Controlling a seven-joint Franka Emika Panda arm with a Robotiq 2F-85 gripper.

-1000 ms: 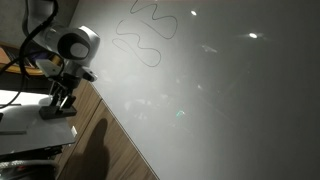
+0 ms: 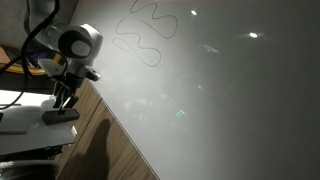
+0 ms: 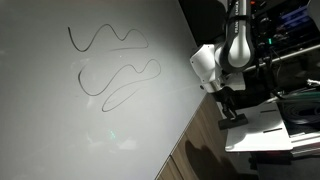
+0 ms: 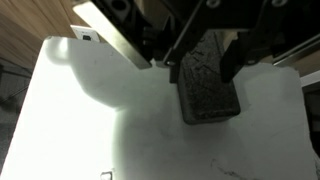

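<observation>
A dark, roughly rectangular block that looks like a whiteboard eraser (image 4: 210,103) lies at a white surface (image 4: 145,135), seen from above in the wrist view. My gripper is over its near end, with its two dark fingers standing apart, one along each side of the block. Whether both fingers touch it is not clear. In the first exterior view the block (image 2: 61,117) sits low under the gripper (image 2: 64,101) at the left. The second exterior view has the block (image 3: 232,122) beneath the gripper at the right.
A large whiteboard (image 2: 210,80) with wavy black lines (image 3: 120,75) fills most of both exterior views. Brown wood panelling (image 2: 100,140) lies between it and the white surface. Dark cables hang beside the arm.
Over the last second the gripper and the dark block have shifted slightly downward in the first exterior view. Since about a second ago there is little visible difference.
</observation>
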